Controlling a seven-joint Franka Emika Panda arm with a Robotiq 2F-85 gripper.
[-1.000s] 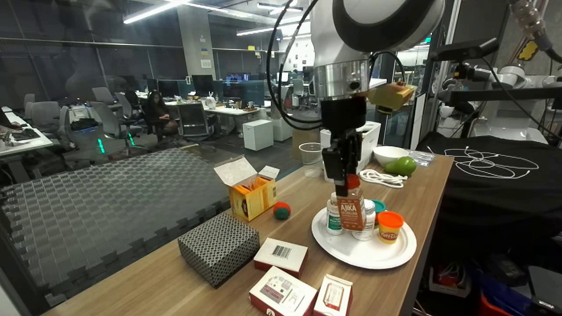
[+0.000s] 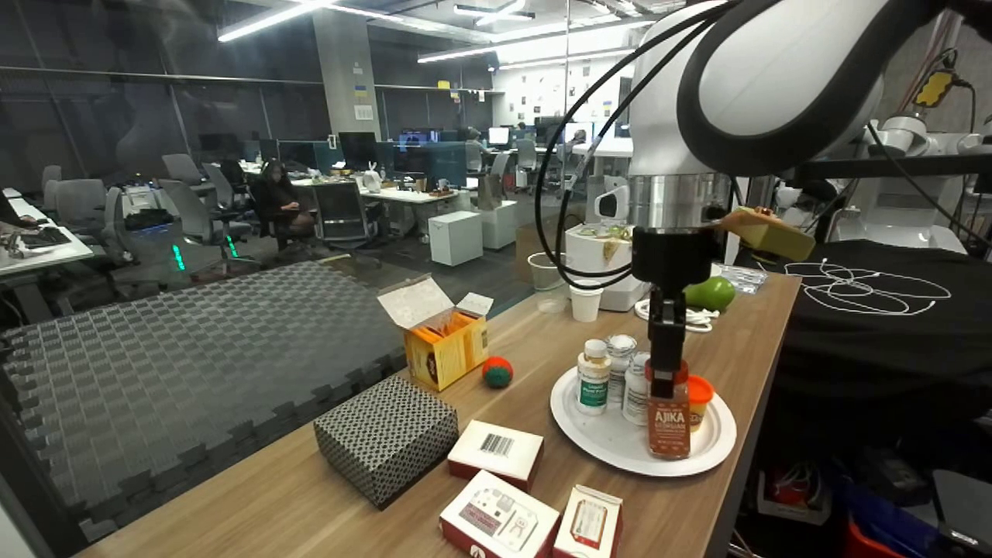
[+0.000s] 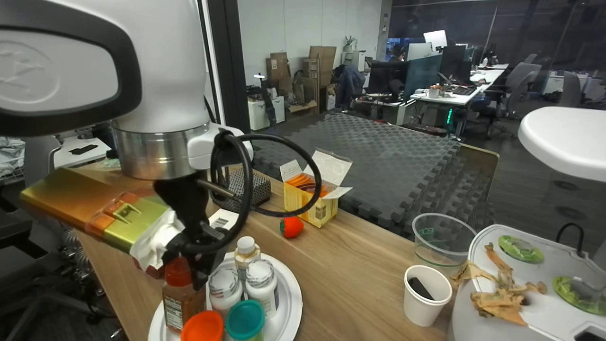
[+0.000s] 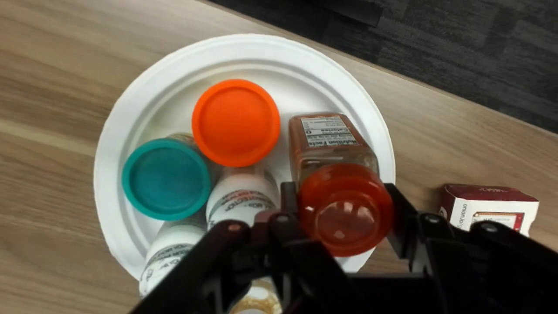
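Observation:
An orange-brown Ajika bottle (image 2: 669, 429) with a red cap (image 4: 345, 206) is upright at the edge of the white plate (image 2: 595, 445), its base at or very near the plate's surface. My gripper is shut on the bottle at its red cap, one finger on each side. Beside the bottle on the plate are an orange-lidded tub (image 4: 236, 123), a teal-lidded tub (image 4: 166, 179) and several white-capped bottles (image 3: 245, 258). In the second exterior view, the arm hides part of the cap.
White-and-red boxes (image 2: 497, 516), a patterned dark box (image 2: 388, 437), an open yellow box (image 2: 448, 349) and a red-green ball (image 2: 497, 372) lie left of the plate. A paper cup (image 3: 427, 294) stands farther back. The table's edge runs close by the plate.
My gripper has carried the Ajika bottle right and down in the first exterior view, from in front of the white bottles to the plate's near right part.

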